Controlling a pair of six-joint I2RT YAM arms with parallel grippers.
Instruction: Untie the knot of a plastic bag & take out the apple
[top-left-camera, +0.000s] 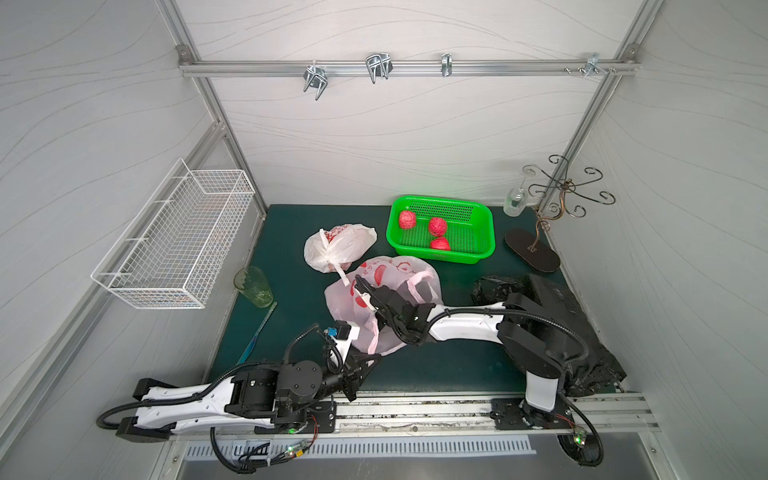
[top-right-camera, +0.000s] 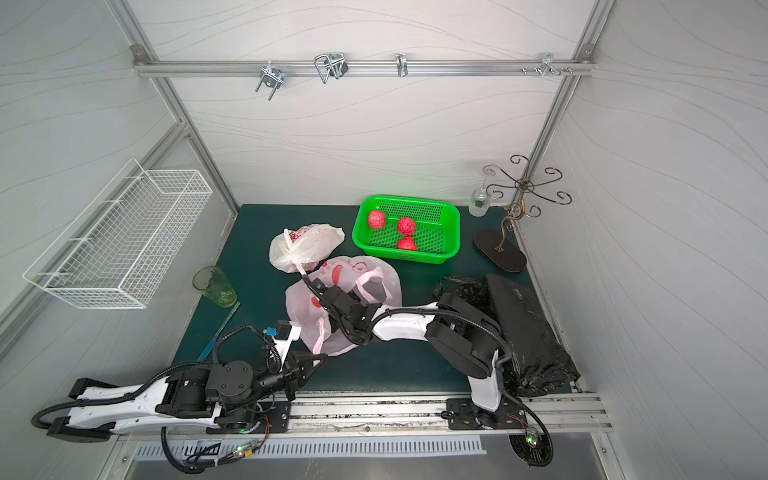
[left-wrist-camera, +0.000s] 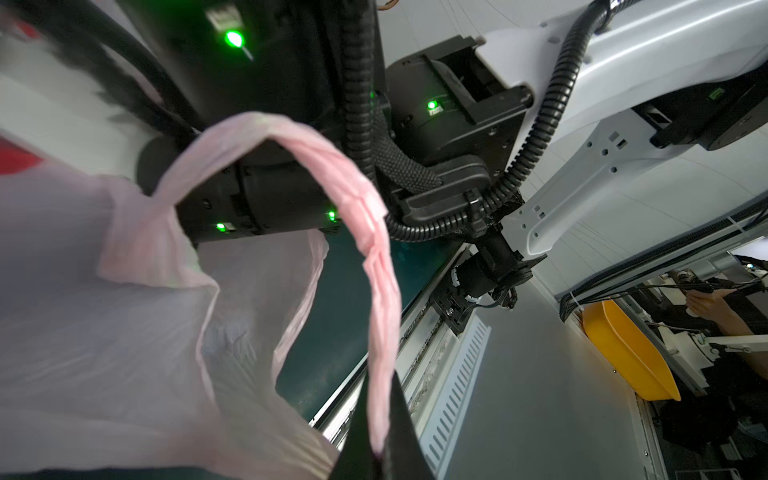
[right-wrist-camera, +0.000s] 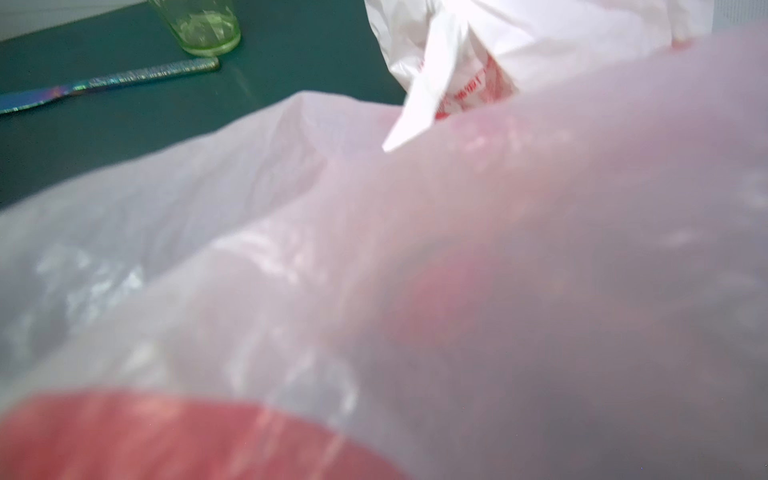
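A pink plastic bag (top-left-camera: 344, 308) (top-right-camera: 304, 316) lies crumpled in the middle, near a white tied bag (top-left-camera: 340, 244) with a tail hanging toward the front. My left gripper (top-left-camera: 369, 361) is shut at the front of the pink bag, a pink handle strap (left-wrist-camera: 372, 264) running up from its fingers. My right gripper (top-left-camera: 368, 292) is over the pink bag, close by the white bag's tail. In the right wrist view pink film covers most of the picture and hides its fingers. I see no apple clearly.
A green basket (top-left-camera: 480, 244) with three red balls stands behind. A glass (top-left-camera: 253, 284) and a thin knife (right-wrist-camera: 152, 73) lie left. A metal stand (top-left-camera: 532, 249) and a black plastic-covered object (top-left-camera: 576, 328) are on the right. A wire basket (top-left-camera: 184, 248) hangs left.
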